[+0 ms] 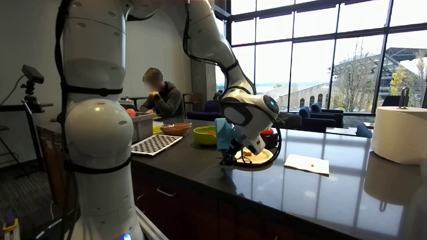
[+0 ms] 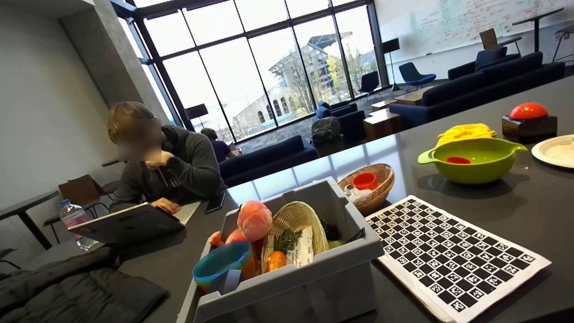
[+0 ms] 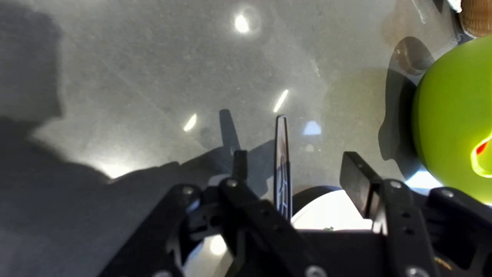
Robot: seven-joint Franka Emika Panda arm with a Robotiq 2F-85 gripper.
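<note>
Just above the dark counter, my gripper stands part open in the wrist view, its fingers (image 3: 358, 177) well apart. A thin metallic handle (image 3: 282, 161), apparently a utensil's, lies in the gap between them, nearer the left finger and clear of both. The handle's lower end is hidden behind the gripper. Part of a white plate (image 3: 329, 212) shows below the gap. In exterior view 1 the gripper (image 1: 228, 160) is low beside the plate (image 1: 262, 156), which has food on it. The handle cannot be made out there.
A green bowl (image 2: 473, 167) with something red inside stands close by. Behind it are a yellow cloth (image 2: 467, 132) and a red button (image 2: 528, 111). Farther along are a checkered board (image 2: 457, 253), a wicker basket (image 2: 384, 188) and a grey bin (image 2: 290, 285). A napkin (image 1: 307, 163) lies right of the plate.
</note>
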